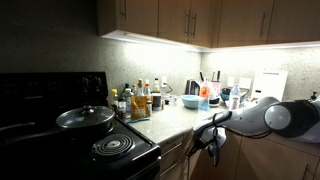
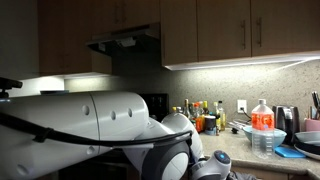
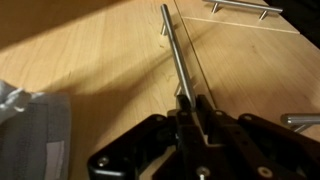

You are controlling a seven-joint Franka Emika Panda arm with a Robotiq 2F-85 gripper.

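In the wrist view, a long metal bar handle (image 3: 175,45) stands on a light wooden cabinet door (image 3: 110,60). My gripper is at the near end of this handle, with its dark fingers closed around the bar. Exterior view 1 has the arm (image 1: 245,118) reaching from the right, its end low against the lower cabinets below the counter. There the fingers are too small and dark to make out. Exterior view 2 shows the arm (image 2: 90,110) large in front, and the gripper's grasp is hidden.
Left of the gripper, a grey cloth (image 3: 40,140) hangs near the door. Other bar handles (image 3: 240,6) are close by. A stove with a lidded pan (image 1: 85,117), bottles (image 1: 140,100) and a blue bowl (image 1: 191,101) occupy the worktop. A large clear bottle (image 2: 262,130) stands on the counter.
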